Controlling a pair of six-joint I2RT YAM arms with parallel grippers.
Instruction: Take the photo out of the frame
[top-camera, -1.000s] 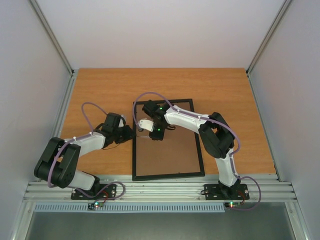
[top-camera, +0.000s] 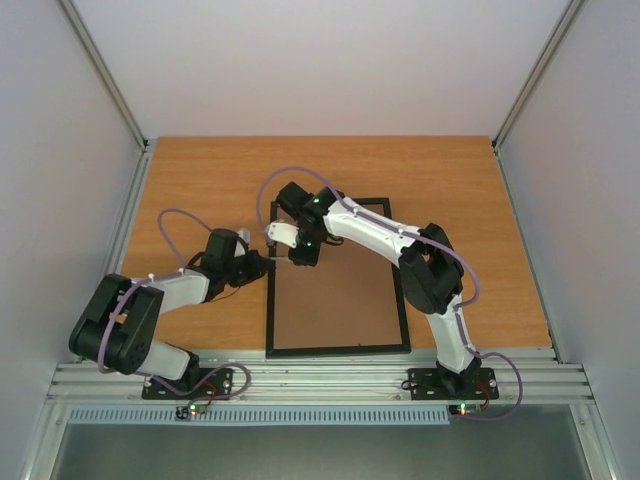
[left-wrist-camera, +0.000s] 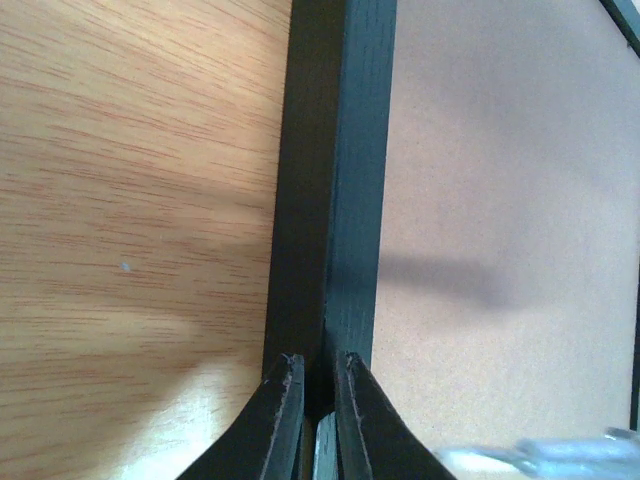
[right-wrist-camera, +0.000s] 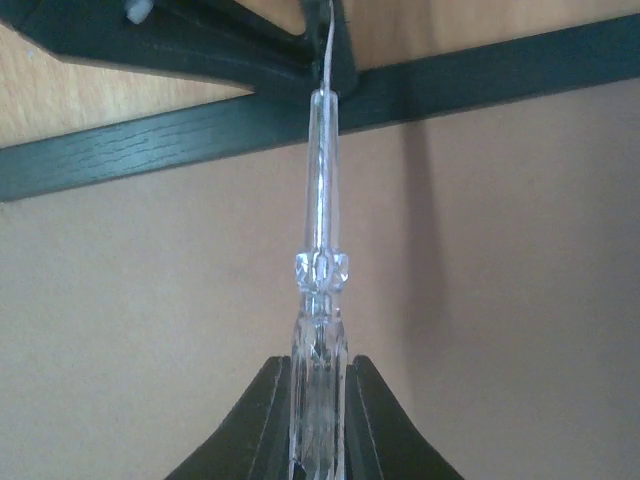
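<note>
A black photo frame (top-camera: 335, 350) lies backing-up, its brown backing board (top-camera: 335, 310) showing. My left gripper is shut on the frame's left side bar (left-wrist-camera: 350, 250). My right gripper is shut on a clear-handled screwdriver (right-wrist-camera: 322, 190), whose thin metal shaft reaches over the frame's edge beside a dark part of the left gripper; where its tip ends is hard to tell. In the top view both arms meet near the frame's upper left side.
Bare wooden table (top-camera: 470, 200) lies around the frame, with free room at the back and right. Walls stand at the sides and back.
The right gripper with the screwdriver has moved slightly toward the back of the table. The left gripper is nearly still at the frame's side.
</note>
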